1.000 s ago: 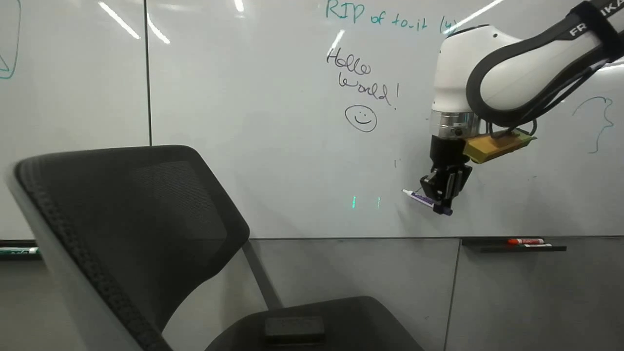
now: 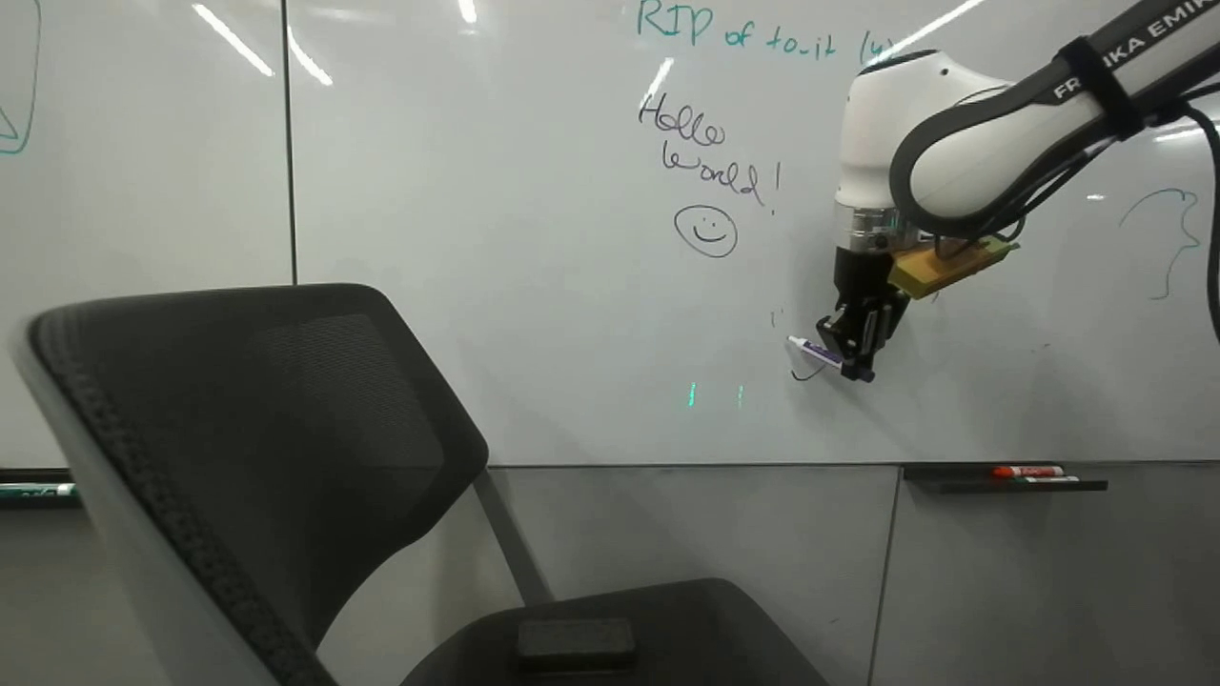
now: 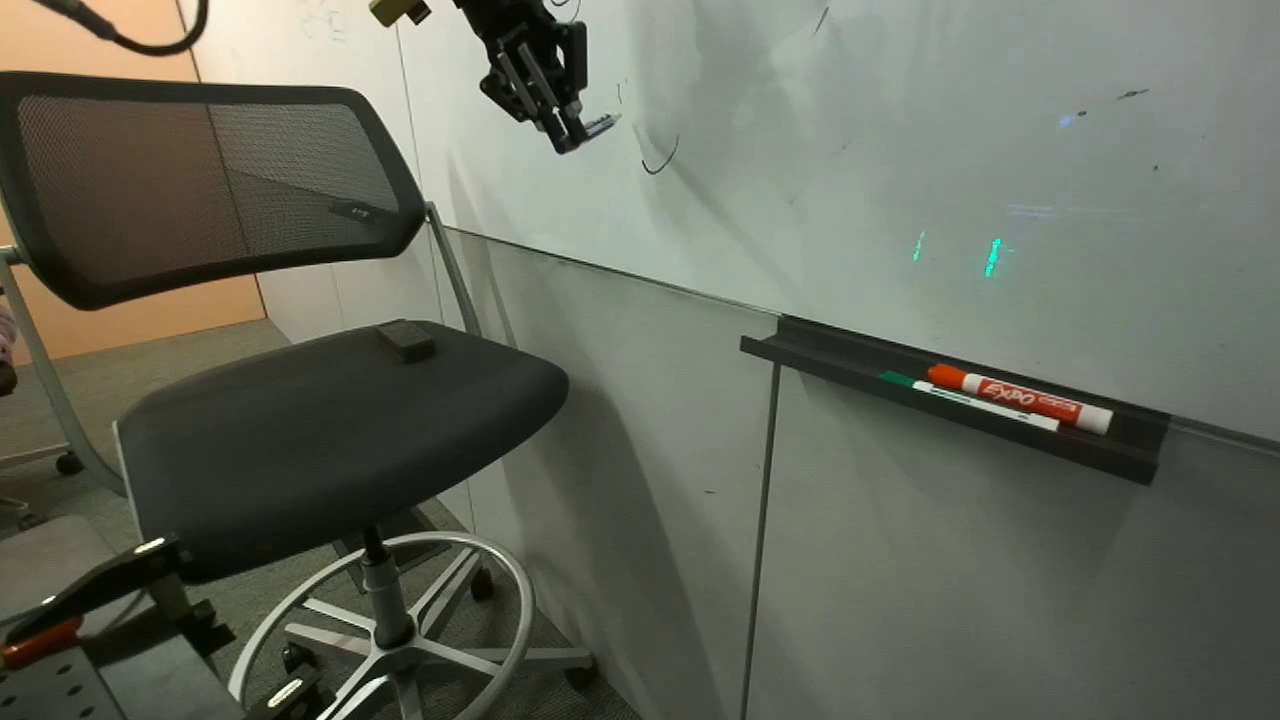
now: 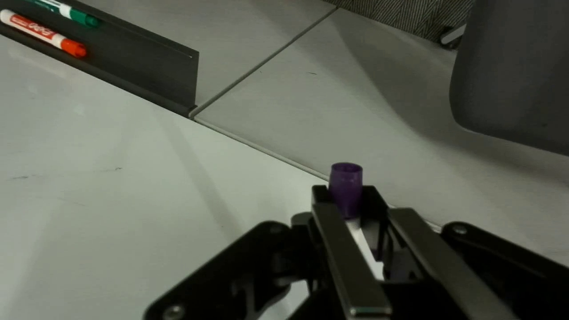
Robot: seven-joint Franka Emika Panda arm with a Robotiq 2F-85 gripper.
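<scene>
A white and purple marker (image 2: 817,353) is clamped across my gripper (image 2: 855,375), which is shut on it in front of the whiteboard (image 2: 515,377). Its pale tip points left in exterior view 1, close to a short dark curved stroke (image 2: 808,376) on the board. Whether tip and board touch, I cannot tell. From the second exterior view, the marker (image 3: 601,125) sticks out of the gripper (image 3: 570,138) towards the board near that curve (image 3: 661,157). In the wrist view the marker's purple end (image 4: 346,186) shows between the fingertips; its writing tip is hidden.
A black office chair (image 3: 348,444) stands left of the arm, a dark block (image 3: 407,341) on its seat. The tray (image 3: 828,346) below the board holds an orange-red marker (image 3: 1026,398) and a green-capped marker (image 3: 990,406). "Hello World!" and a smiley (image 2: 705,231) are higher up.
My gripper and the marker have moved up and slightly left in exterior view 1. The dark curved stroke now shows below the marker's tip. The gripper stays shut on the marker.
</scene>
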